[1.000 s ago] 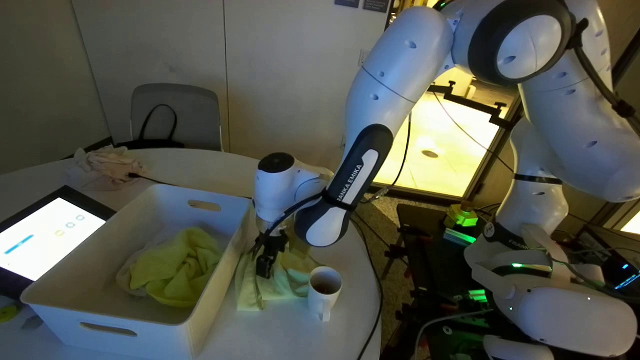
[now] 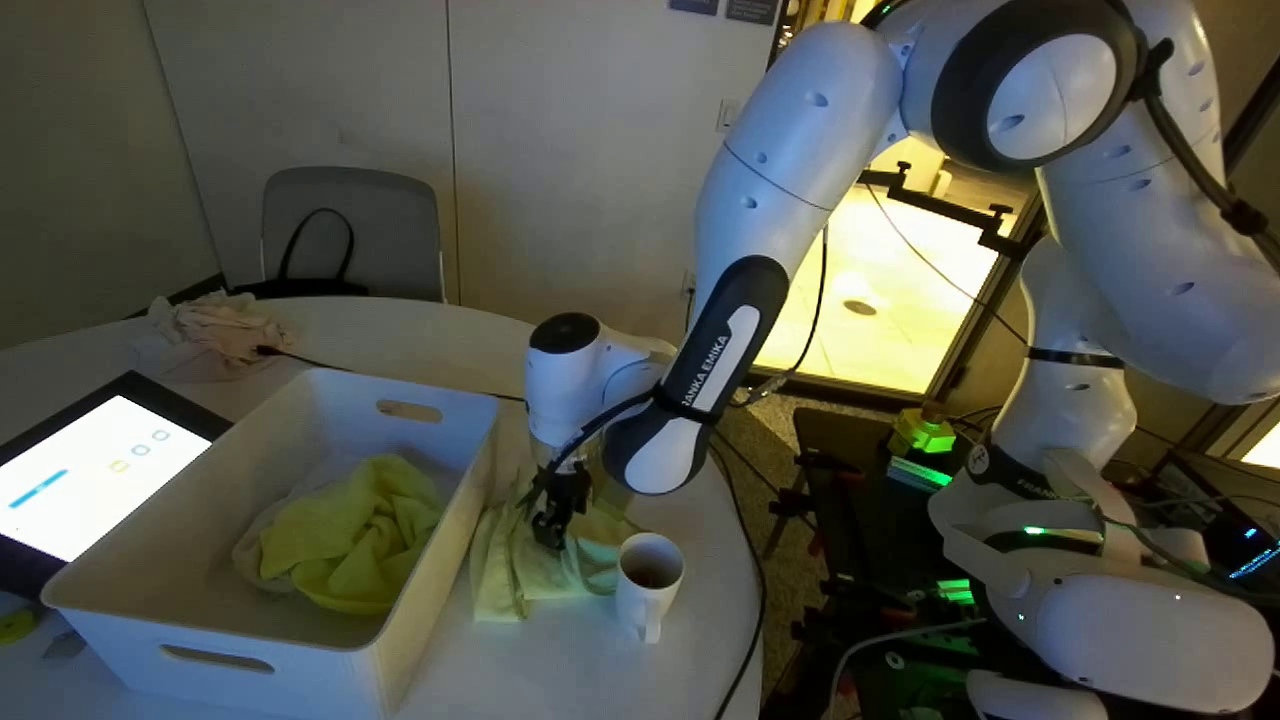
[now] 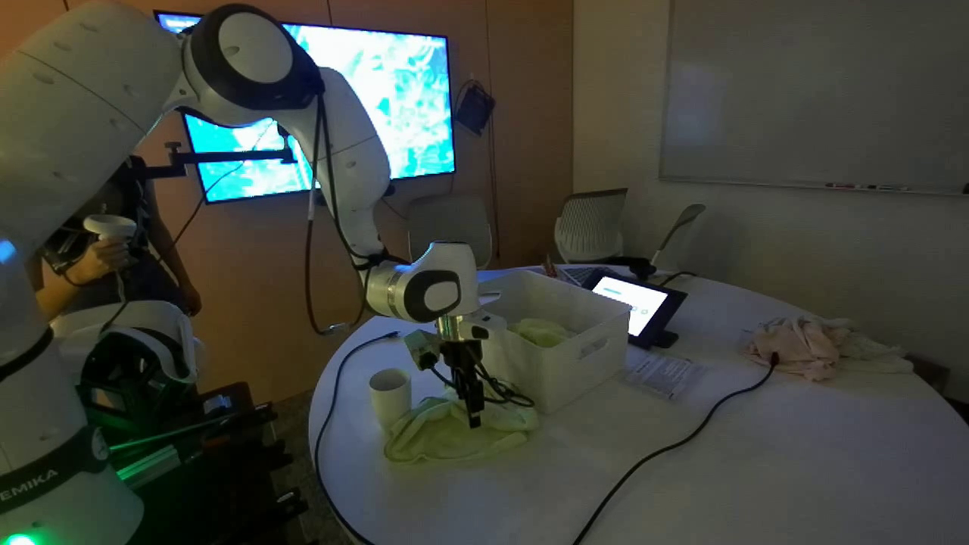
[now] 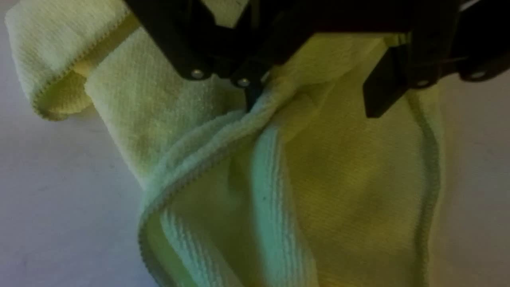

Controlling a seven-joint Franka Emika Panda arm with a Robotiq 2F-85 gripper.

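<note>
A crumpled yellow-green cloth (image 2: pixel 528 574) lies on the table between the white bin and a white mug (image 2: pixel 651 574). My gripper points down over this cloth (image 4: pixel 358 191), its fingers parted. In the wrist view the left fingertip touches or sits just behind a raised fold, and its very end is hidden there. The right fingertip (image 4: pixel 380 95) shows clear above the cloth. No cloth is visibly pinched between them. In exterior view 2 the gripper (image 3: pixel 474 416) is low over the cloth (image 3: pixel 454 436), beside the mug (image 3: pixel 391 396).
The white bin (image 2: pixel 450 546) holds another yellow-green cloth (image 2: pixel 360 528). A lit tablet (image 2: pixel 102 462) and a pinkish cloth (image 2: pixel 216 330) are farther off. Black cables run over the table (image 3: pixel 727 481), whose near part is mostly bare in exterior view 2.
The gripper has shifted a little to the right in exterior view 1, away from the bin and toward the mug. The cloth, mug and bin look unmoved.
</note>
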